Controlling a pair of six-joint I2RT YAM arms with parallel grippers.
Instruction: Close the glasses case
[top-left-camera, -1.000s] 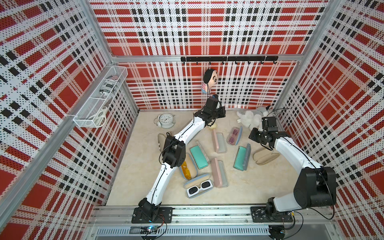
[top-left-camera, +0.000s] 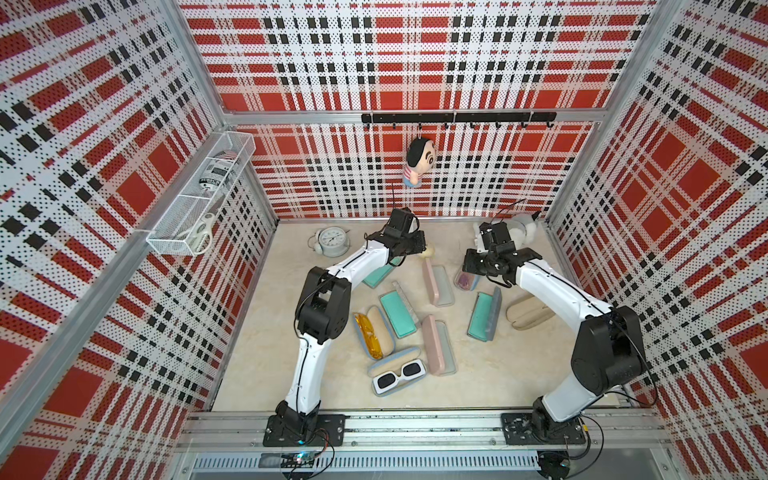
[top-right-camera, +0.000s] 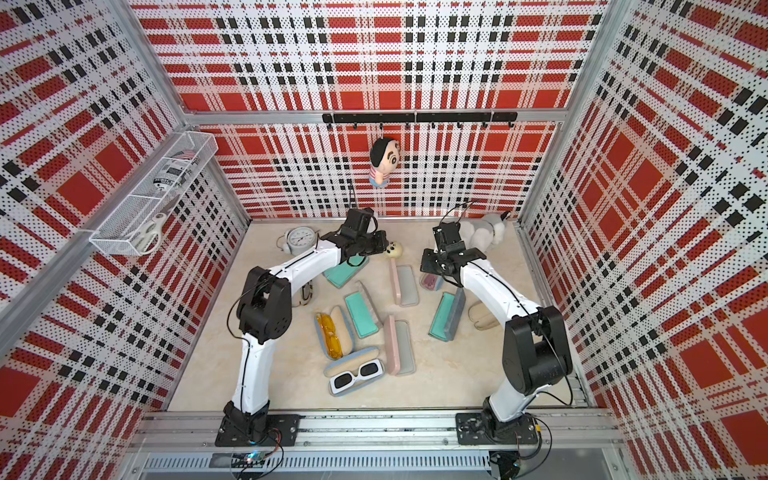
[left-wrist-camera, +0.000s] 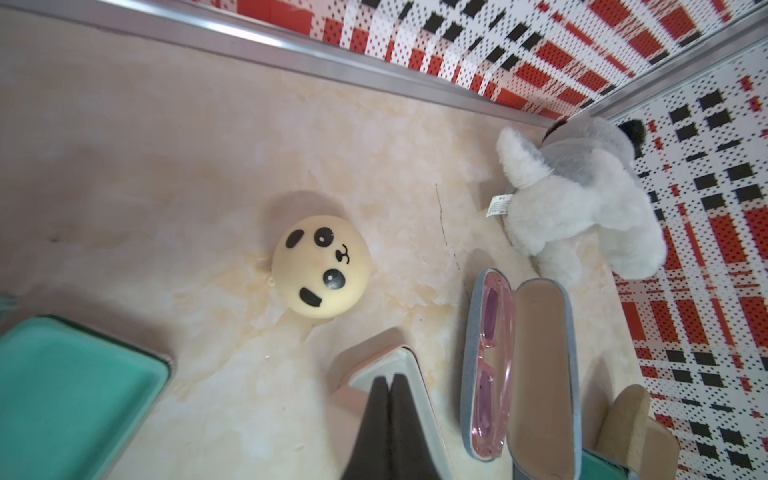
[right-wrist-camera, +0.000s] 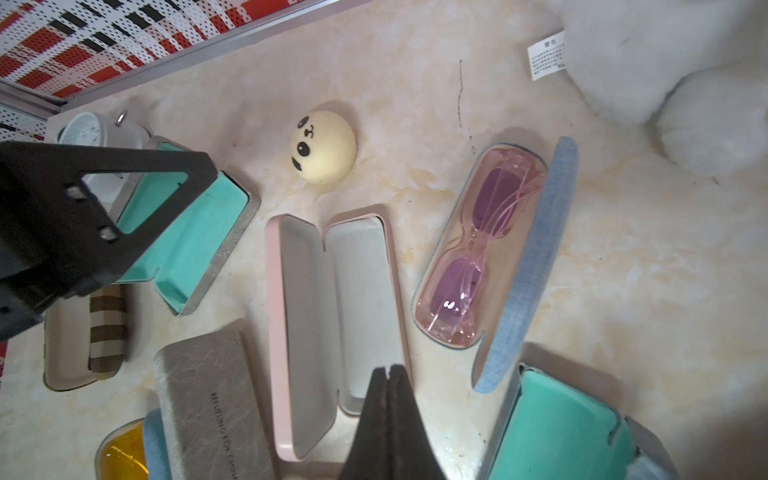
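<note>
Several glasses cases stand open on the table. In the right wrist view an open blue case (right-wrist-camera: 524, 264) holds pink-framed glasses with purple lenses (right-wrist-camera: 480, 232). An open pink case (right-wrist-camera: 304, 344) stands to its left, empty. Lower right lies an open case with a teal lining (right-wrist-camera: 560, 432). My right gripper is shut, nothing between its fingers, above the area between the pink and blue cases. My left gripper is likewise shut and empty, high over the back of the table; the pink case (left-wrist-camera: 400, 372) lies below its fingertips.
A round panda-faced ball (left-wrist-camera: 321, 266) and a white plush toy (left-wrist-camera: 584, 192) sit toward the back. A clock (top-left-camera: 329, 241) stands at back left. More open cases, including one with white sunglasses (top-left-camera: 400, 377), crowd the middle. The front right of the table is clear.
My left gripper has moved left from near the ball. The right one has swung left from beside the plush toy to over the blue case. The cases appear unmoved.
</note>
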